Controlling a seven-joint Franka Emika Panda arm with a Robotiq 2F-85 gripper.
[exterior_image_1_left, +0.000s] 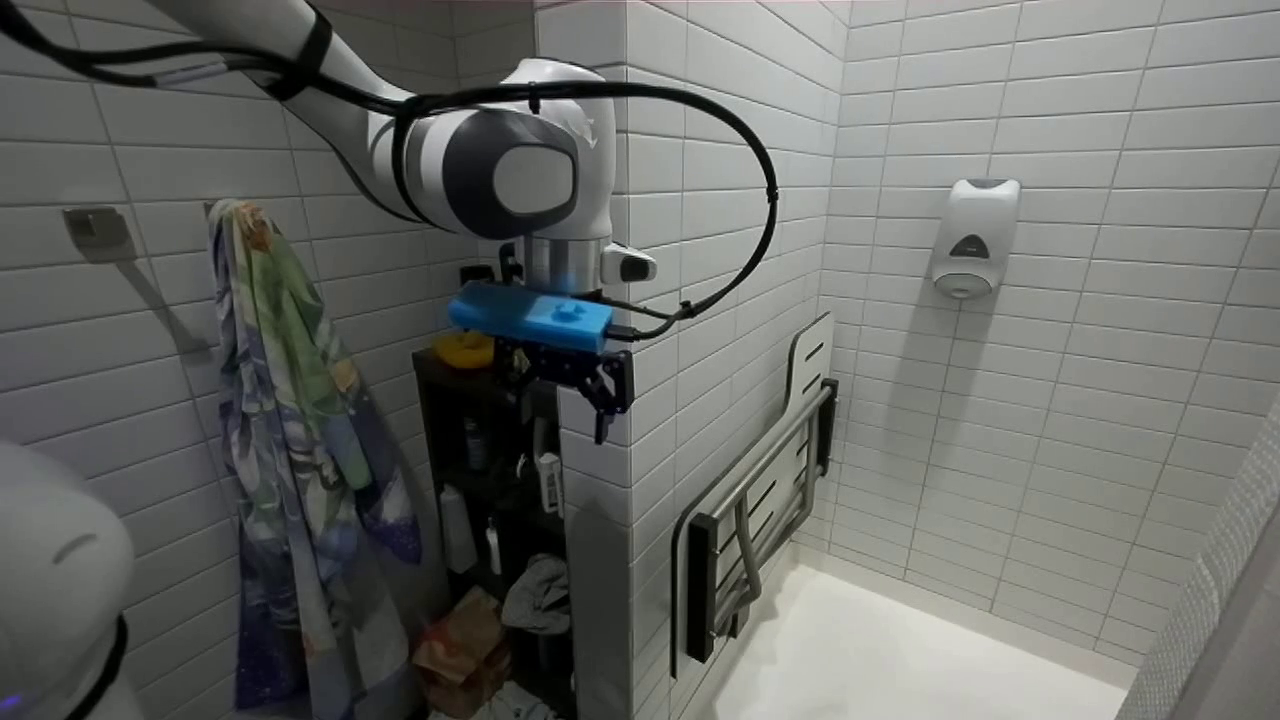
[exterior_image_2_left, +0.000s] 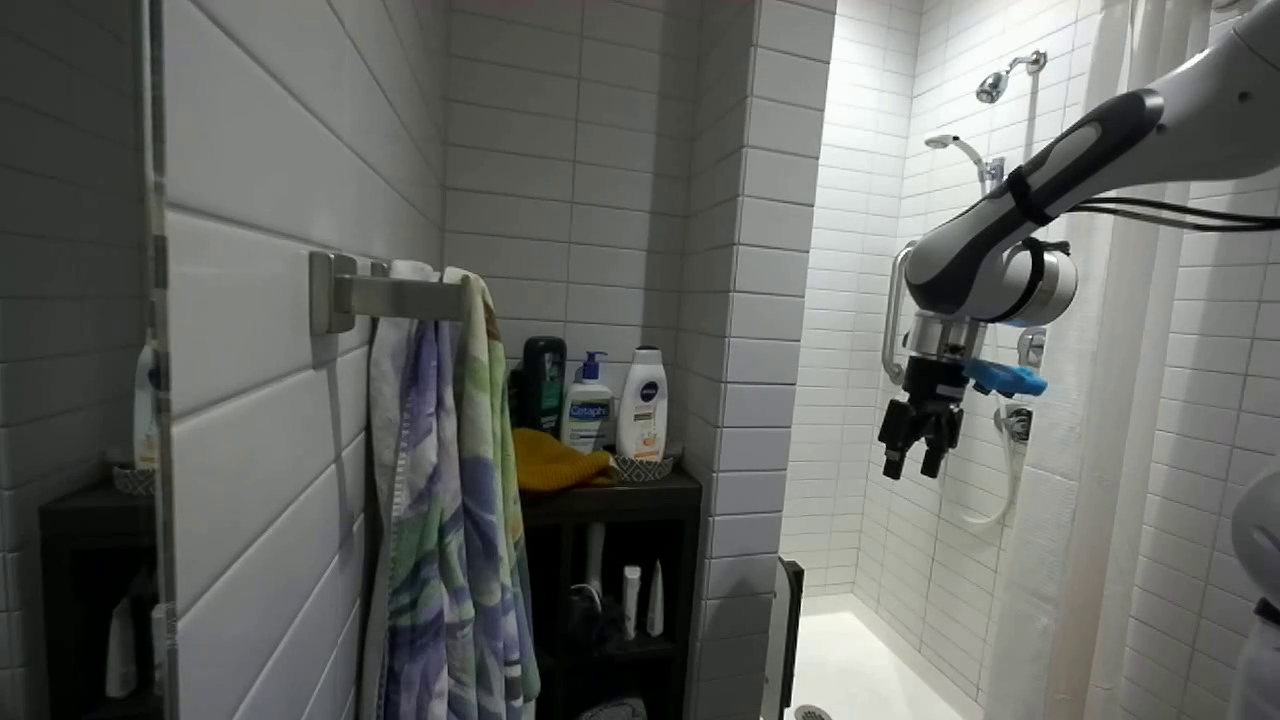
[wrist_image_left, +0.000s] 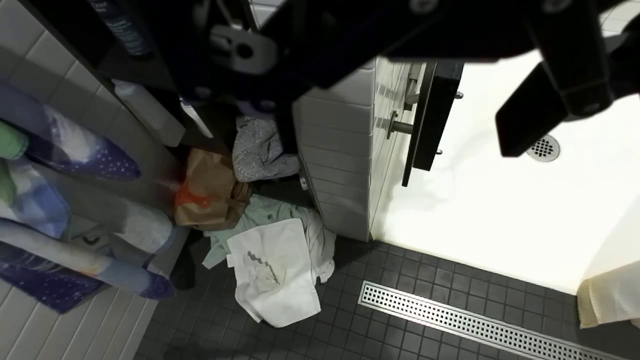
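In exterior view 2 my gripper hangs fingers down in front of the shower, its fingers apart with nothing between them. The wrist view shows one dark finger at the right, well away from the gripper's other finger. Below lie a white cloth, a pale green cloth and a brown paper bag. A patterned towel hangs from a wall hook. On the dark shelf stand a green bottle, a pump bottle and a white bottle, near a mustard cloth.
A folded shower seat juts from the tiled partition close to my gripper. Beyond it, the white shower floor is clear. A soap dispenser is on the far wall, and a curtain hangs at the right.
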